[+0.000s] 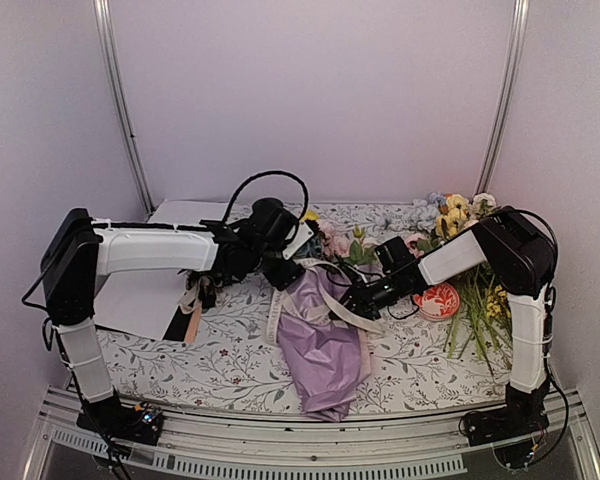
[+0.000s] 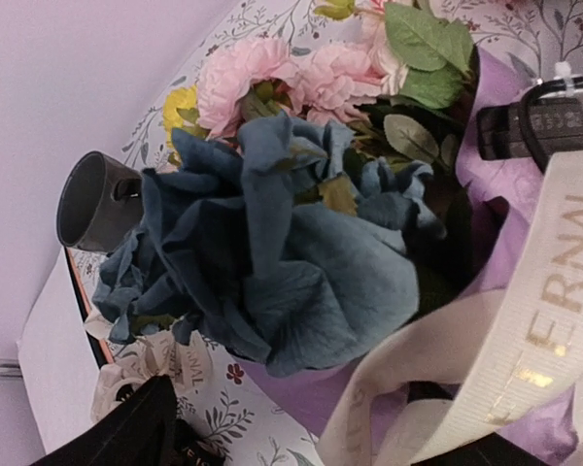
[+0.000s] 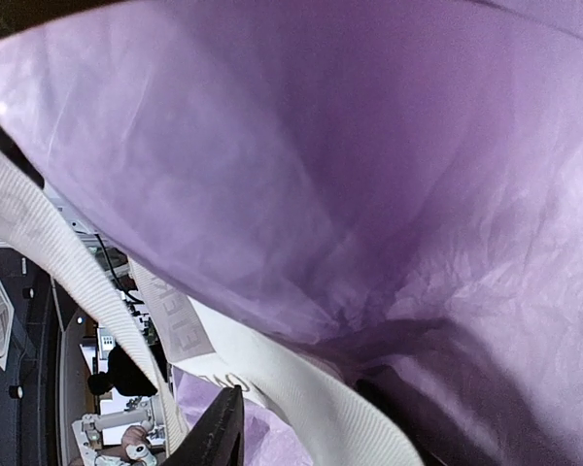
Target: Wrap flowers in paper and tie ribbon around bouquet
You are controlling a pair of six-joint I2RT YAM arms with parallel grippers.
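A bouquet in purple wrap point(image 1: 320, 360) lies mid-table, its blue flowers point(image 2: 272, 262) and pink flowers point(image 2: 243, 83) showing in the left wrist view. A cream lettered ribbon point(image 2: 520, 301) crosses the wrap. My left gripper point(image 1: 285, 270) is over the bouquet's upper part, beside the ribbon; its fingertips are mostly hidden. My right gripper point(image 1: 355, 300) is low at the wrap's right side; in the right wrist view the cream ribbon point(image 3: 311, 398) runs between its fingers, and whether they grip it is unclear.
Loose flowers and stems point(image 1: 480, 320) lie at the right beside a red round dish point(image 1: 436, 300). A white board point(image 1: 130, 310) lies at the left, near a dark cup point(image 2: 87, 204). The front of the table is mostly clear.
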